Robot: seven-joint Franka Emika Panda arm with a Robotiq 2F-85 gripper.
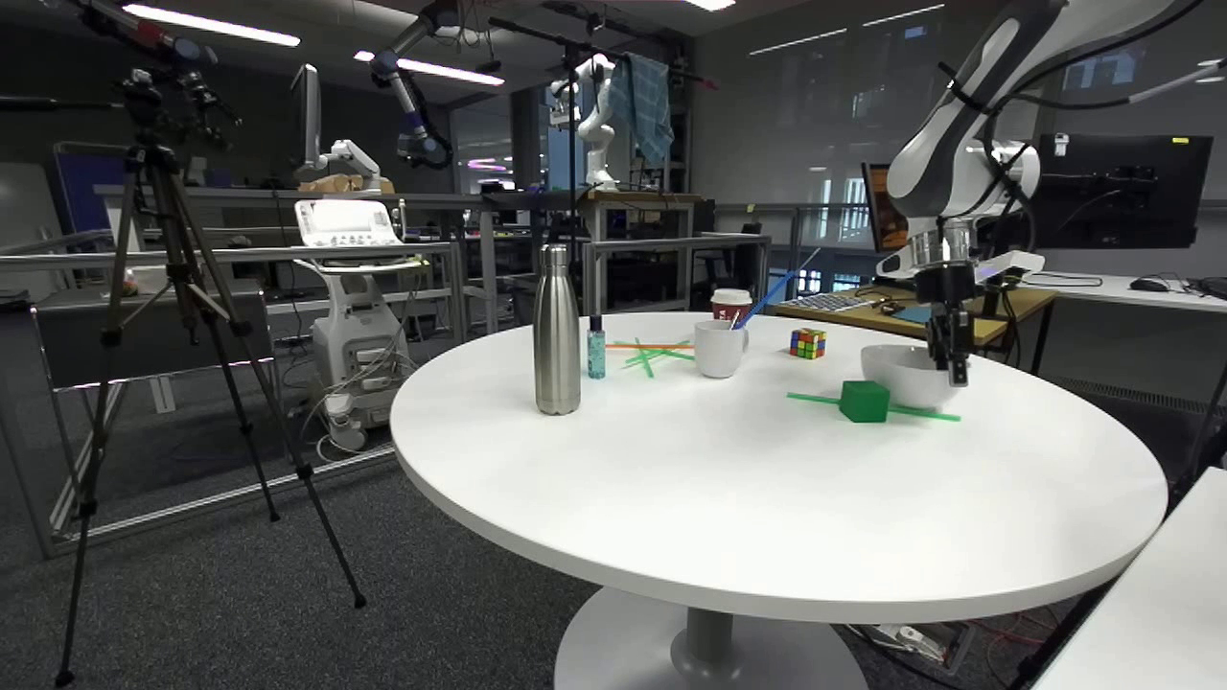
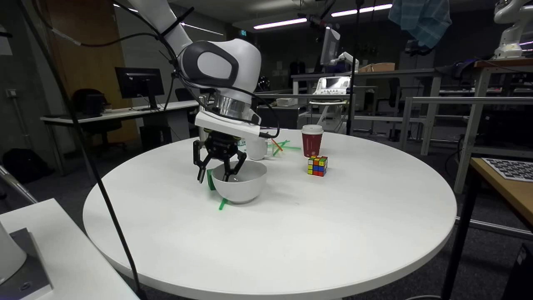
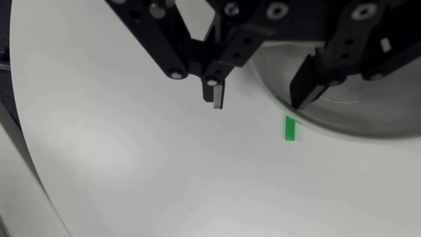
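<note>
A white bowl (image 2: 240, 189) stands upright on the round table. My gripper is over its rim with the fingers apart: the right one in the wrist view is over the bowl's inside, the left one outside the wall. The rim runs between them, with a gap on the outer side. In exterior view 2 the gripper (image 2: 213, 179) points down at the bowl's left side. A green block (image 1: 864, 402) sits close by the bowl, and a green strip (image 3: 290, 128) pokes out from under or beside it.
A puzzle cube (image 2: 317, 166), a red paper cup (image 2: 312, 141), a white mug (image 1: 720, 350) holding a blue stick, a small teal bottle (image 1: 595, 347) and a steel bottle (image 1: 557, 333) stand on the table (image 1: 736, 506). Thin green and orange sticks lie near the mug. The table's front is clear.
</note>
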